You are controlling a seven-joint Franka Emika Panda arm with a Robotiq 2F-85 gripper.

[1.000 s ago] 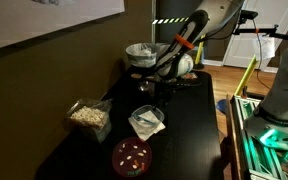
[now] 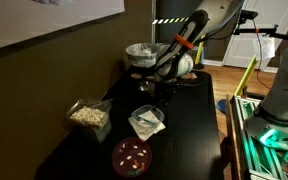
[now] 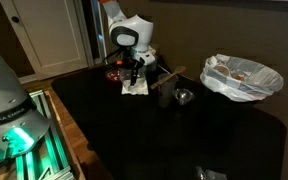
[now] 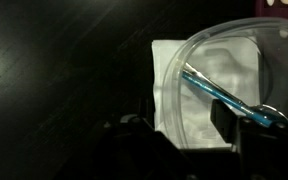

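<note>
A clear plastic container [image 2: 144, 126] rests on a white paper napkin [image 3: 136, 87] on the dark table. Inside it, the wrist view shows a utensil with a blue handle [image 4: 214, 90] lying at a slant. My gripper is open, with its dark fingers apart low in that view and the container's near rim between them. From the side, the gripper [image 2: 165, 94] hangs just behind the container, pointing down. Whether the fingers touch the container cannot be made out.
A dark red plate [image 2: 132, 157] with small pieces on it lies beside the container. A clear tub of pale bits [image 2: 88, 118] stands by the wall. At the other end are a white-lined basket [image 3: 242, 78] and a metal bowl [image 3: 183, 96]. Much of the tabletop [image 3: 124, 125] is bare.
</note>
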